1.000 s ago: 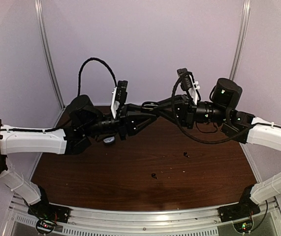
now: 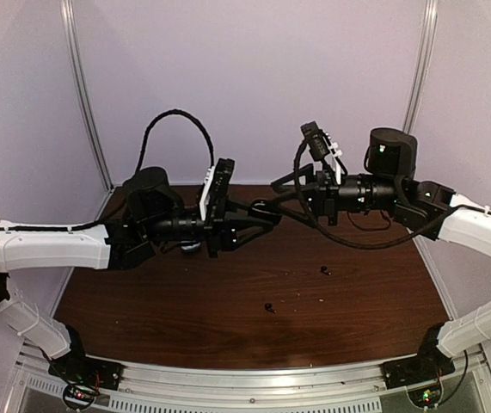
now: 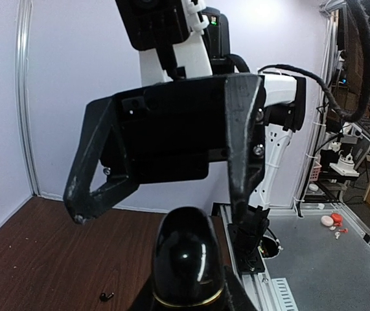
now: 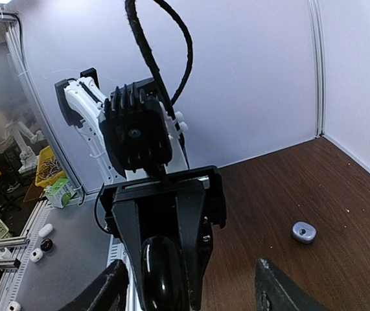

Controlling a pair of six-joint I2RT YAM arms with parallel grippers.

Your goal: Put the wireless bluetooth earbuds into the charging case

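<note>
A glossy black charging case [image 3: 188, 259] with a thin gold line hangs above the table, and my left gripper [image 2: 265, 217] is shut on it. In the right wrist view the case [image 4: 162, 275] stands upright between the left fingers. Facing it, my right gripper [image 2: 281, 200] is open, with its fingers apart near the case's free end; I cannot tell whether they touch it. Whether the lid is raised is not clear. Two small black earbuds lie apart on the table, one earbud [image 2: 269, 307] nearer the front and another earbud [image 2: 325, 270] further right.
A small grey round object [image 4: 303, 232] sits on the brown table [image 2: 228, 318], partly behind the left arm in the top view. Tiny light specks lie near the earbuds. Most of the tabletop is bare, with pale walls around it.
My right gripper's fingers have spread from nearly together to wide apart. The left gripper and the case have moved slightly right and toward the front. Both earbuds lie unmoved.
</note>
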